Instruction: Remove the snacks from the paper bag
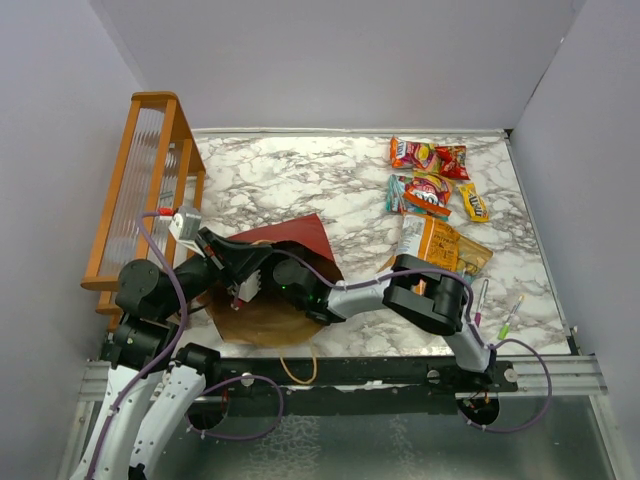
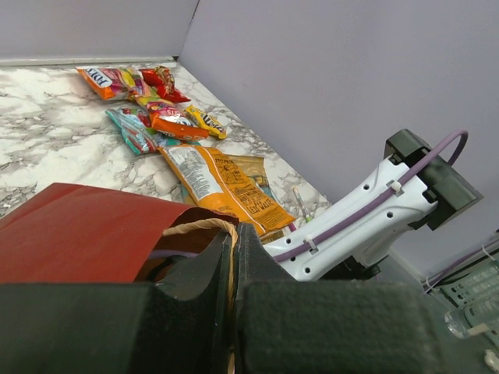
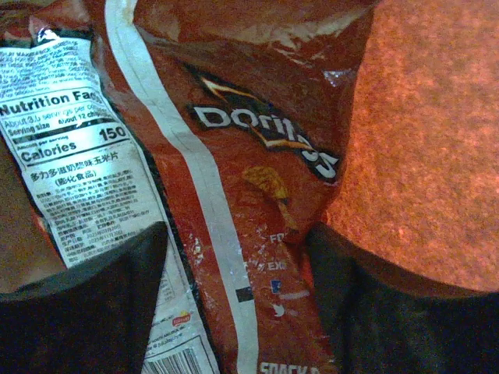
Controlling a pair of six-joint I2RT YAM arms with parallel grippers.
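The paper bag (image 1: 295, 235) lies with its red side up and its brown inside facing the front. My left gripper is shut on the bag's twisted cord handle (image 2: 204, 226) at its edge. My right gripper reaches into the bag, its fingers apart. Between and beyond those fingers lies a red Doritos bag (image 3: 265, 125), its back with the nutrition label showing. In the right wrist view I cannot tell whether the fingers touch it. From above, the snack is hidden by the arm and the bag.
Several snack packs, among them a red one (image 1: 452, 161) and a yellow one (image 1: 474, 202), lie at the back right. Nearer is a large orange pack (image 1: 430, 240). A wooden rack (image 1: 125, 190) stands at the left. Pens (image 1: 510, 318) lie at the right. The back middle is clear.
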